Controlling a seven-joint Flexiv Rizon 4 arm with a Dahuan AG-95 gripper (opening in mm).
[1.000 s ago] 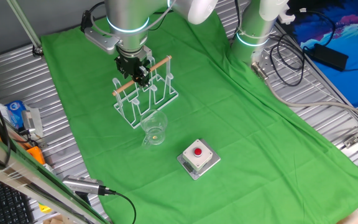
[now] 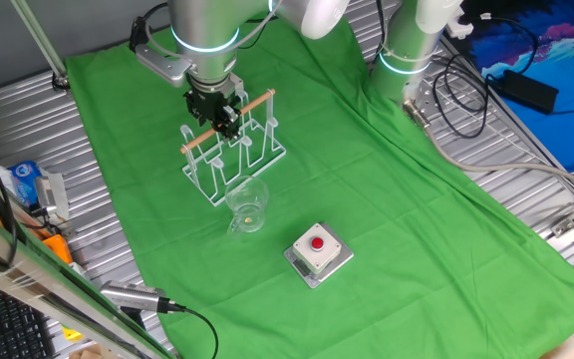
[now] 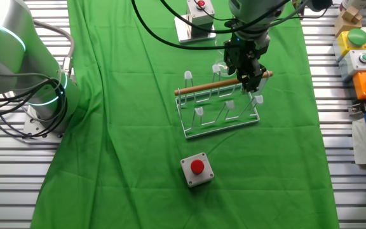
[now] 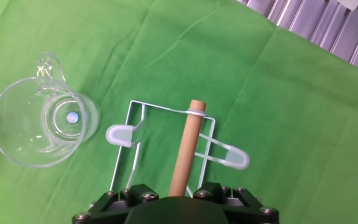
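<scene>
My gripper [image 2: 227,126] points down over the white wire cup rack, close to its wooden top bar [image 2: 256,104]. In exterior view 2 the gripper [image 3: 249,75] is at the bar's right end; whether it touches the bar is unclear. The wrist view shows the black finger linkages along the bottom edge, the bar [image 4: 187,146] running under them between rounded white hook tips. The fingertips are hidden, so their opening cannot be judged. A clear glass mug [image 2: 248,207] stands upright on the green cloth beside the rack, its handle [image 4: 50,64] turned away from the rack.
A red push-button box [image 2: 317,245] on a metal plate lies beyond the mug. Another red-button box [image 3: 197,169] sits across the rack. Cables hang around the arm in exterior view 2. Open green cloth [image 2: 436,249] spreads to the right in exterior view 1.
</scene>
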